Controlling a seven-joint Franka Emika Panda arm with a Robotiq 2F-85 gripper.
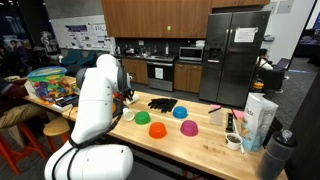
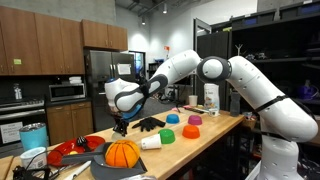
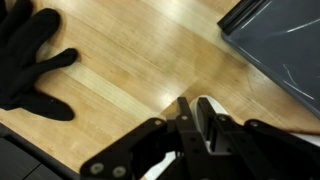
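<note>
At the lower middle of the wrist view, my gripper points down with its fingertips close together. A white object, partly hidden by the fingers, lies right at and behind them; whether it is between them is unclear. Seen from the second exterior view, the gripper hangs above the far-left part of the table, behind the orange ball-like object. A white cylinder lies beside that. In the wrist view a black glove is to the left and a dark tray to the upper right.
Green, orange-red, blue and pink dishes stand along the table. A red plate and a teal tumbler sit at the near left. Bare wood shows between glove and tray.
</note>
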